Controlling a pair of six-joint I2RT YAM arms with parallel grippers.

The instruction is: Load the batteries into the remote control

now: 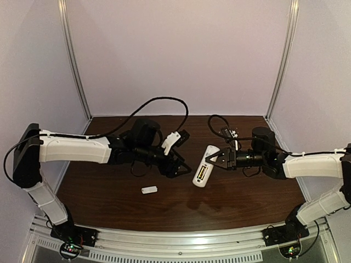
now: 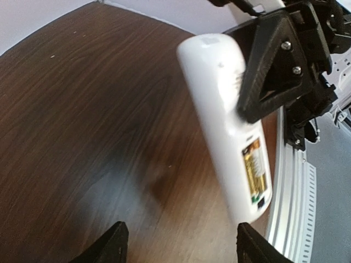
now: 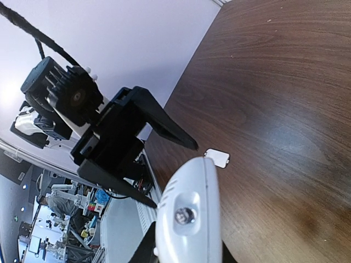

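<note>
A white remote control (image 1: 200, 178) (image 2: 211, 109) (image 3: 186, 235) is held in the air by my right gripper (image 1: 213, 158), shut on it near its upper end. Its battery compartment faces up in the top view, with gold-coloured contents or batteries (image 2: 253, 167); how many, I cannot tell. My left gripper (image 1: 181, 169) stands open just left of the remote, nothing between its fingers. A small white battery cover (image 1: 149, 189) (image 3: 217, 157) lies on the table below the left arm.
The dark wooden table (image 1: 109, 203) is otherwise clear, bounded by pale walls and a metal front rail (image 1: 181, 235).
</note>
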